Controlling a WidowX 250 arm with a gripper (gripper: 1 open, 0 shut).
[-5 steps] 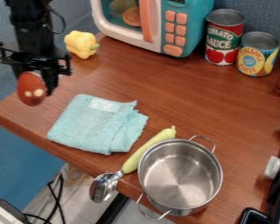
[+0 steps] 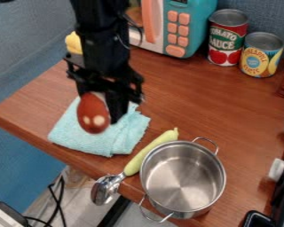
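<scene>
My black gripper (image 2: 99,93) hangs over the light blue cloth (image 2: 74,135), with a red oval object (image 2: 93,113) with pale marks held at its lower end. The fingertips are partly hidden behind that object. Right of the cloth lie a yellow corn or banana-like item (image 2: 155,147) and a metal spoon-like utensil (image 2: 106,187) at the table's front edge. A steel pot (image 2: 183,176) with two handles stands beside them.
A teal toy microwave (image 2: 179,25), a tomato sauce can (image 2: 226,38) and a second can (image 2: 261,55) stand at the back. A yellow object (image 2: 74,43) is partly behind the arm. The middle right of the table (image 2: 209,102) is clear.
My gripper has moved right with the red object, from beyond the table's left part to over the cloth, and now covers more of the yellow object behind it.
</scene>
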